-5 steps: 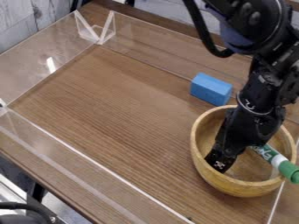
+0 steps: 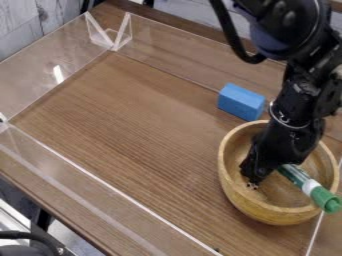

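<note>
My black gripper [image 2: 262, 164] reaches down from the upper right into a round tan bowl [image 2: 262, 206] at the lower right. Its fingertips are inside the bowl and partly in shadow, so whether anything is between them is hard to see; the gripper looks shut. A green and white cylindrical object [image 2: 315, 192] lies tilted across the bowl's right side, just beside the gripper, its green end over the rim.
A blue block [image 2: 241, 102] lies behind the bowl. The wooden table [image 2: 120, 140] is bare to the left and middle, bordered by clear side walls. Black cables show at the lower left.
Over the last second the gripper has shifted slightly inside the bowl, its fingers less visible at the bowl's lower left. The bowl and blue block look unmoved.
</note>
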